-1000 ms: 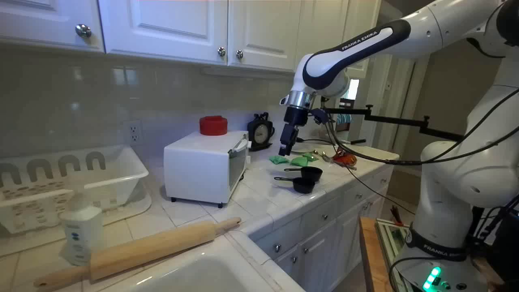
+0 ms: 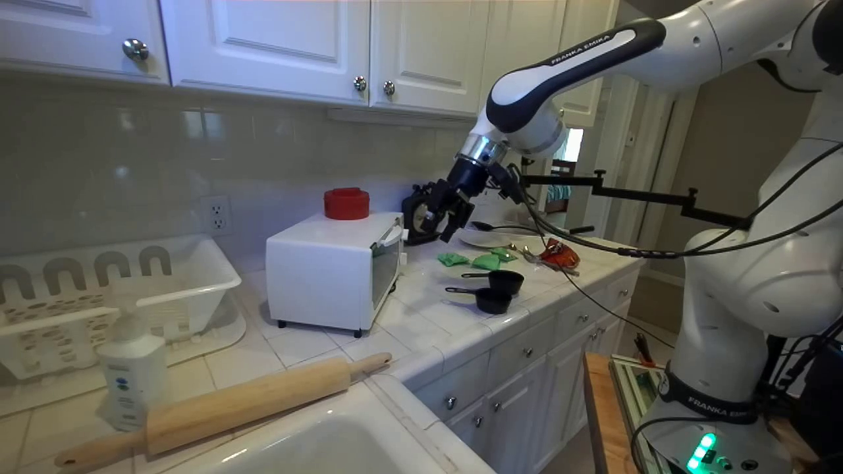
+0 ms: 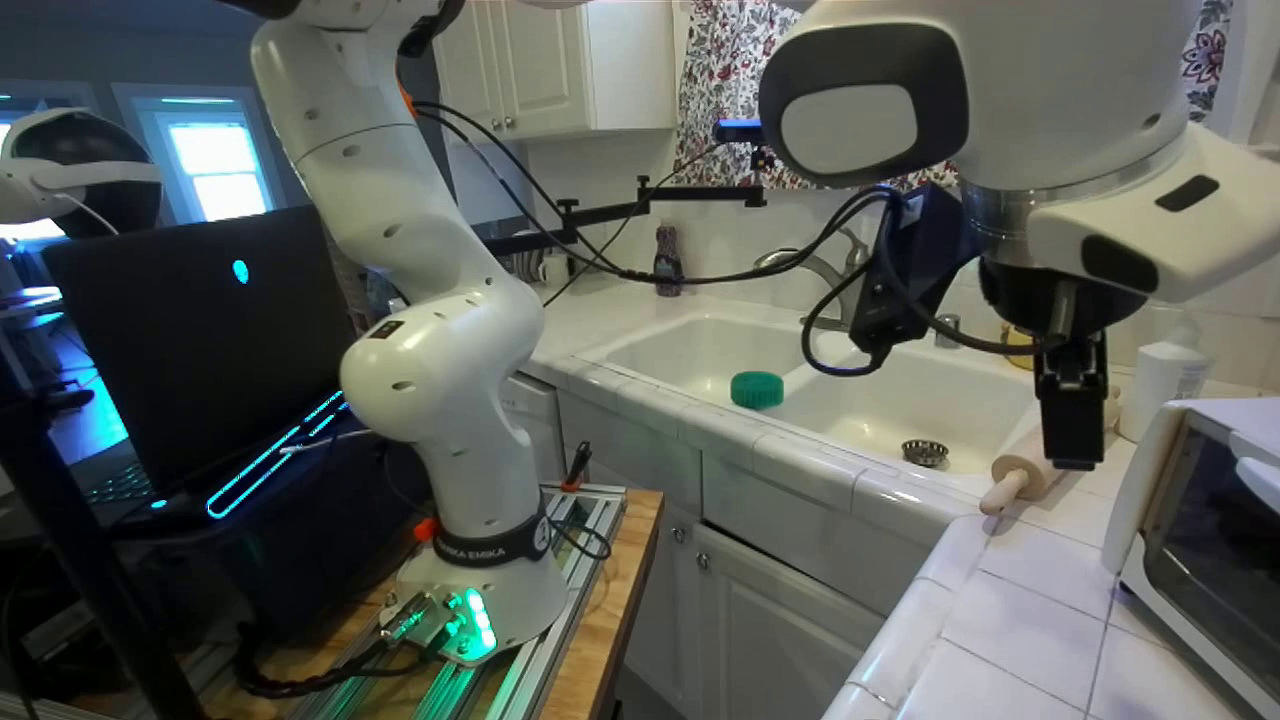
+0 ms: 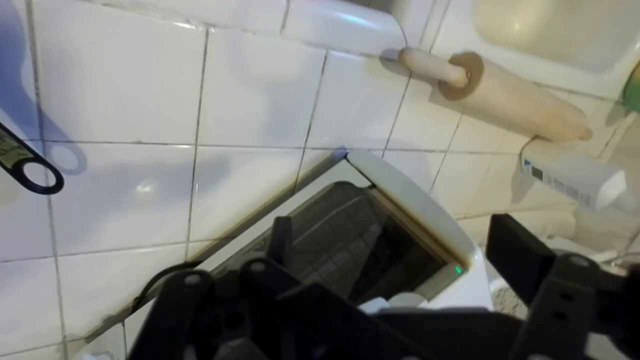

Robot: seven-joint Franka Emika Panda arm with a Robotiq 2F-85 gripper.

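My gripper [image 2: 439,229] hangs in the air over the counter, on the door side of the white toaster oven [image 2: 320,272] and at about the height of its top. Its two black fingers stand wide apart in the wrist view, with nothing held between them. Beyond them lies the oven's dark glass door [image 4: 342,240], with a small green light at one corner. Part of the pale door handle [image 4: 405,300] shows, the rest being hidden by the gripper. A red container [image 2: 346,204] sits on top of the oven.
Two small black pans [image 2: 494,299], green packets [image 2: 487,261] and a red item [image 2: 559,254] lie on the counter. A rolling pin [image 2: 253,403] borders the sink [image 2: 348,438]. The white dish rack [image 2: 213,272] and a bottle [image 2: 133,375] stand left. Bare tiles surround the oven's front corner.
The gripper has moved left and a little up, tilting toward the oven. It now partly covers the black dial object behind it. Counter objects look unmoved.
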